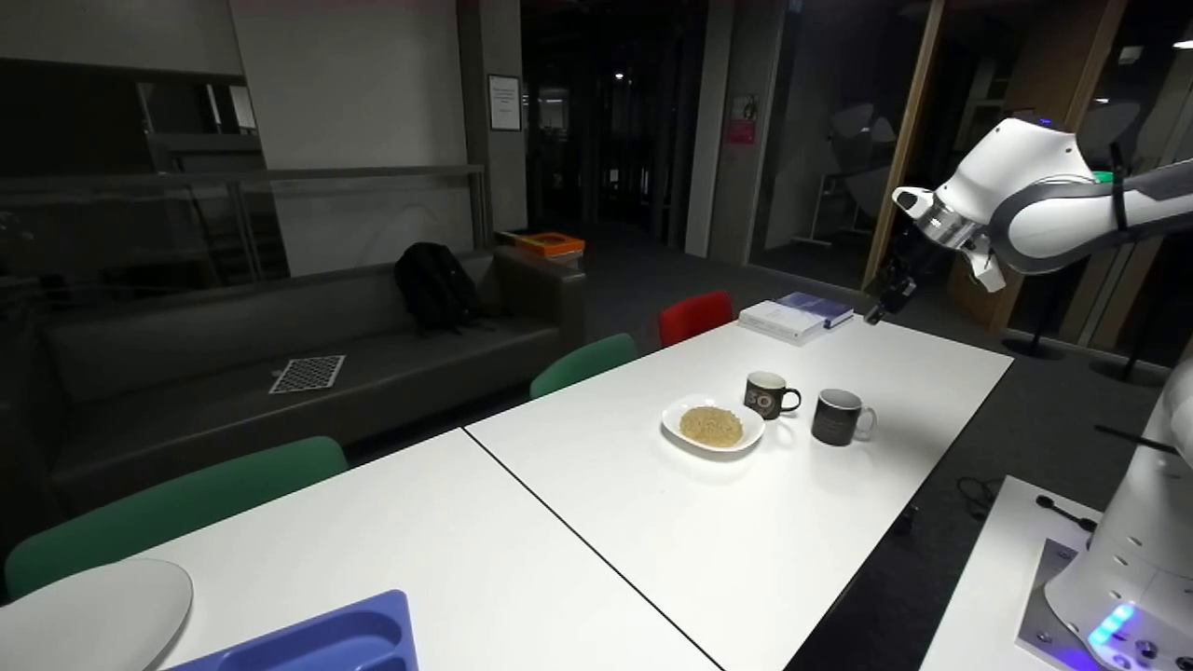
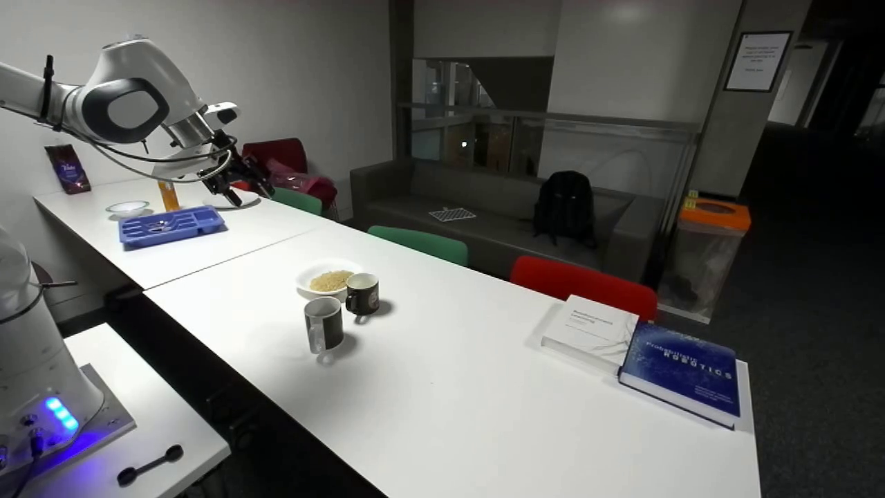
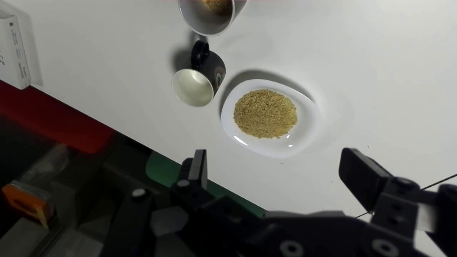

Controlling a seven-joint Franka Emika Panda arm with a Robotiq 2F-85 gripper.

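My gripper stands open in the wrist view, its two fingers [image 3: 197, 169] wide apart with nothing gripped. It hangs high above the table, touching nothing. Ahead of the fingertips lies a white plate [image 3: 308, 130] with a mound of brown grain [image 3: 265, 113]. Beside the plate is a black mug [image 3: 215, 68] with a cream inside that looks empty. A grey mug [image 3: 206, 25], cut off by the top edge of the wrist view, has some grain in its bottom. Both mugs stand upright, as the black mug [image 1: 766, 397] and grey mug [image 1: 836, 417] show in exterior view 1.
A white book [image 2: 589, 326] and a blue book [image 2: 680, 369] lie at one table end. Toward the other are a blue tray [image 2: 170, 227], a glass bowl [image 2: 128, 209] and a large plate [image 1: 106, 615]. Chairs line the far edge; the table around the mugs is otherwise clear.
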